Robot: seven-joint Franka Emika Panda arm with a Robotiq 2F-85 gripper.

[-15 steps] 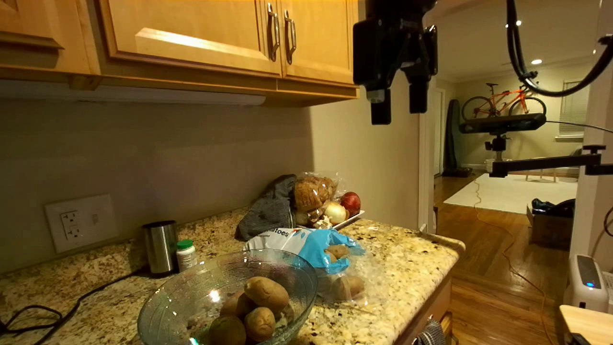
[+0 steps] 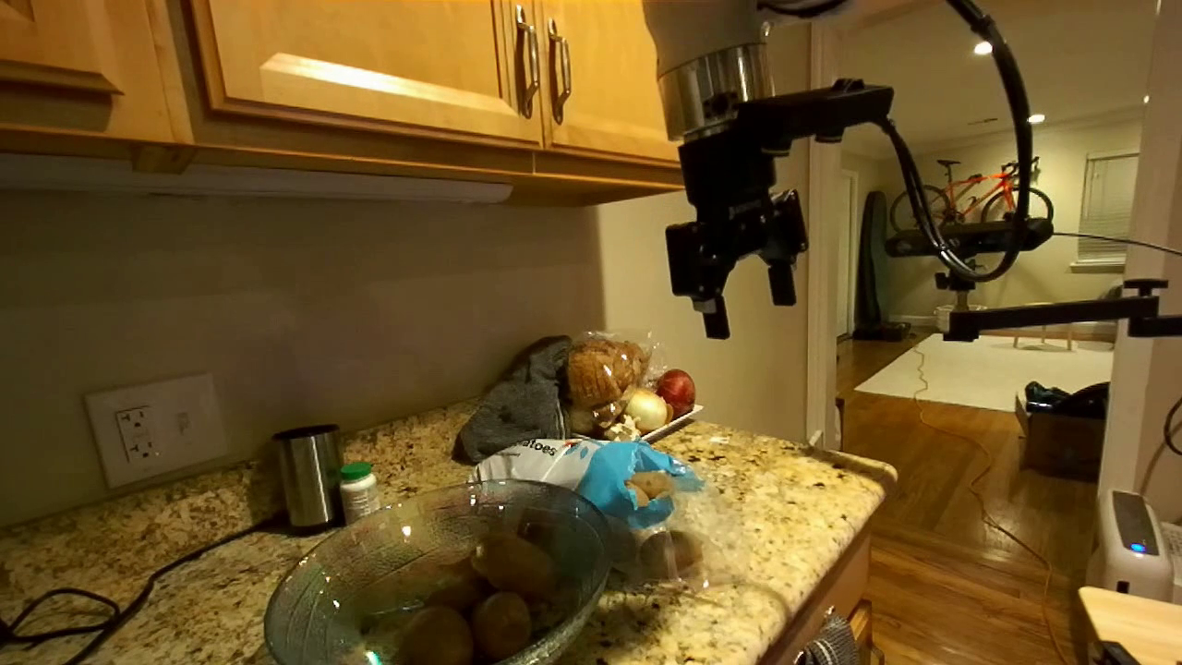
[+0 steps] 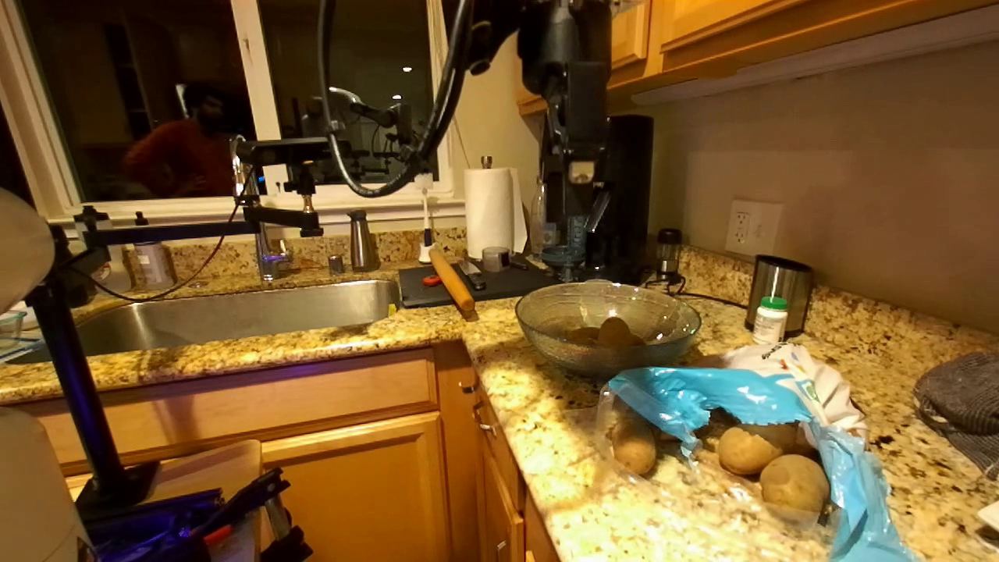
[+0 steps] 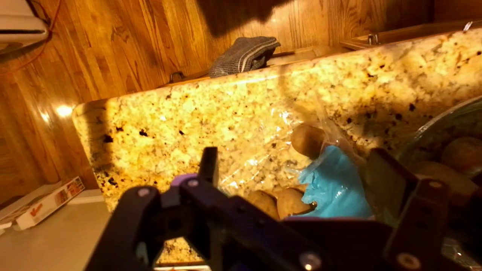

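Observation:
My gripper (image 2: 751, 312) hangs in the air above the counter, open, with nothing between its fingers. In the wrist view its fingertips (image 4: 208, 163) stand wide apart over the counter. Below lies a torn blue and white potato bag (image 3: 716, 393), its mouth spread open. Two potatoes (image 3: 796, 484) sit at that mouth, and another potato (image 3: 634, 444) lies under clear plastic at the bag's side. A clear glass bowl (image 2: 332, 565) stands beside the bag with several potatoes (image 2: 501, 624) inside, shaded in exterior view 1.
A green-capped bottle (image 2: 359, 491) and a steel canister (image 2: 309, 477) stand by the wall. Onions (image 2: 645, 409), a bread bag (image 2: 605, 371) and a dark cloth (image 2: 521, 405) are at the back. Bare granite (image 4: 149, 135) shows near the counter's end. Cabinets (image 2: 377, 66) hang overhead.
My gripper has come lower and slightly left in exterior view 1, tilting as it moved. Shadow now covers the potatoes in the bowl. The bag and bowl have stayed put.

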